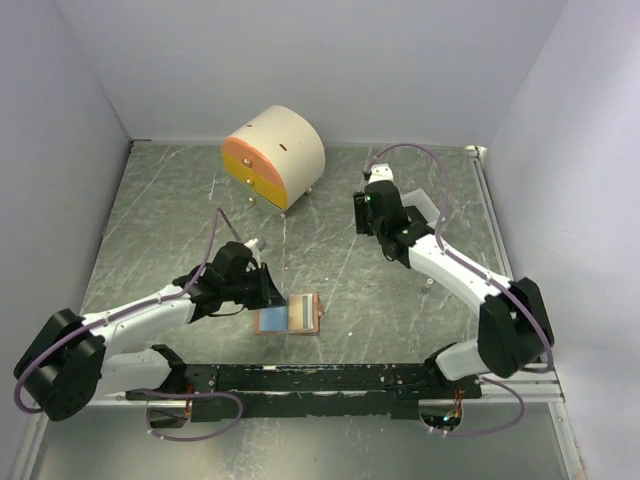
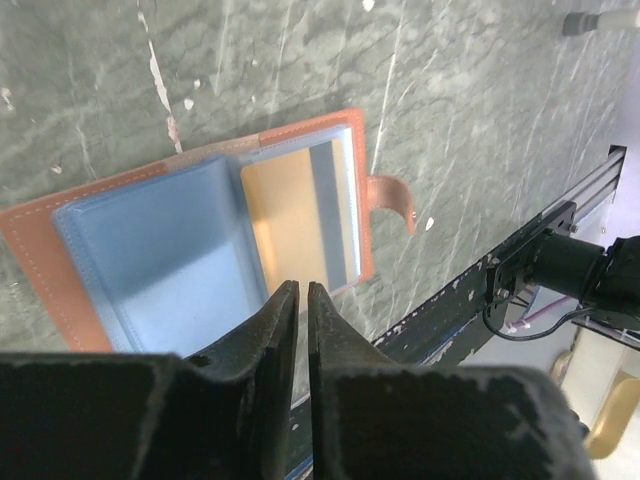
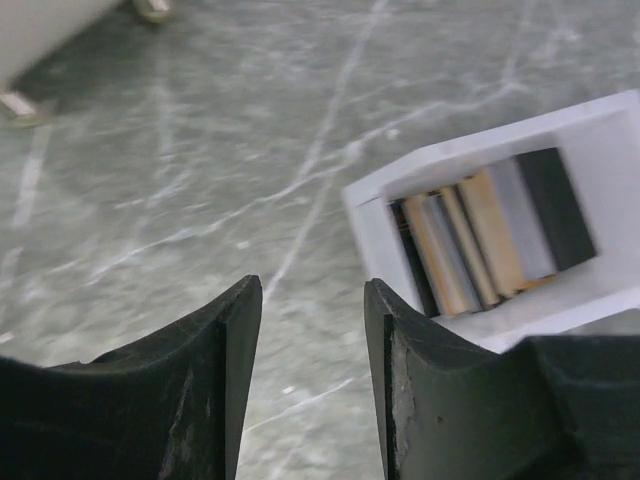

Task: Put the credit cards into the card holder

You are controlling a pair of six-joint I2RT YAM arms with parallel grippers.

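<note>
The card holder [image 2: 163, 262] lies open on the table, a blue pocket and a slot with tan and grey cards [image 2: 298, 214]. My left gripper [image 1: 268, 298] hovers over it; its fingertips are close together in the left wrist view, and I cannot tell whether anything is between them. At the upper right, my right gripper [image 1: 362, 212] is above the table, just left of a white tray [image 3: 600, 190] holding several cards in black, tan and grey [image 3: 485, 240]. Its fingers are somewhat apart, with nothing seen between them.
A white rounded cabinet [image 1: 290, 145] with orange and yellow drawers stands at the back centre. The middle of the table is clear. A black rail [image 1: 300, 377] runs along the front edge.
</note>
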